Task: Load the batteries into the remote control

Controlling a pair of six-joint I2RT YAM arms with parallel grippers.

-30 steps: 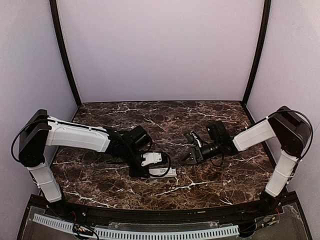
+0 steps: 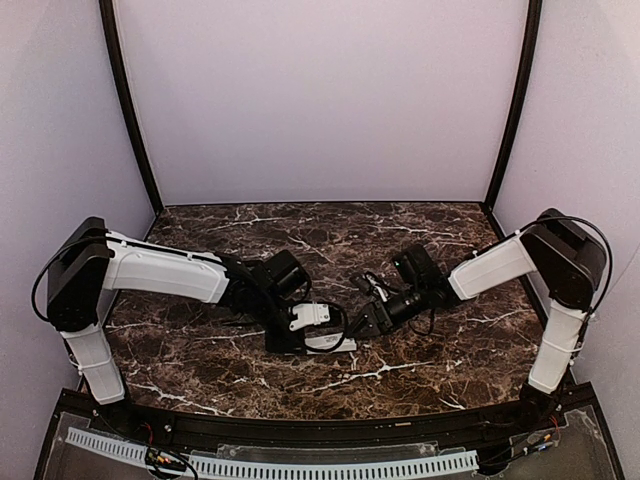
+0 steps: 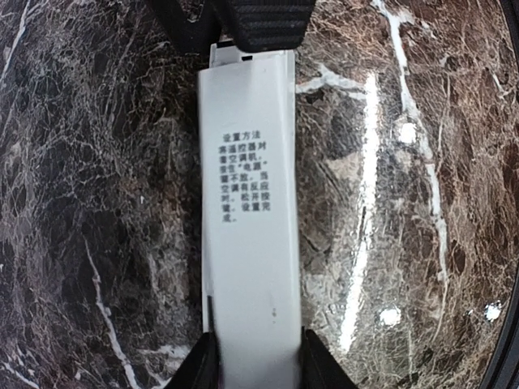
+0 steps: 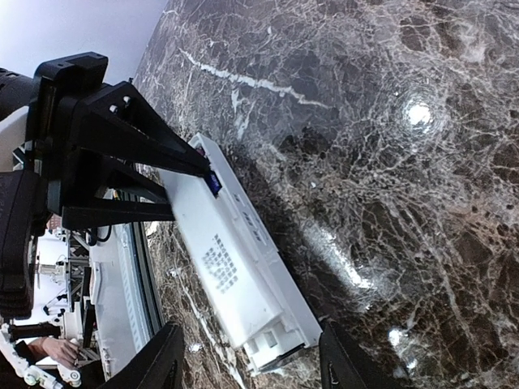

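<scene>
The white remote control lies on the marble table, its back with printed Chinese text upward in the left wrist view. My left gripper has its fingers around one end of the remote; whether they grip it is unclear. In the right wrist view a small blue piece, possibly a battery, shows by the left gripper's fingertips on the remote. My right gripper is part open at the remote's other end, its fingers either side of that end. No loose batteries are clearly visible.
The marble table is clear behind and in front of the arms. White walls surround it at the back and both sides, and a dark rail runs along the front edge.
My right gripper has moved left and slightly down toward the remote's end. The left gripper and remote have shifted slightly to the right.
</scene>
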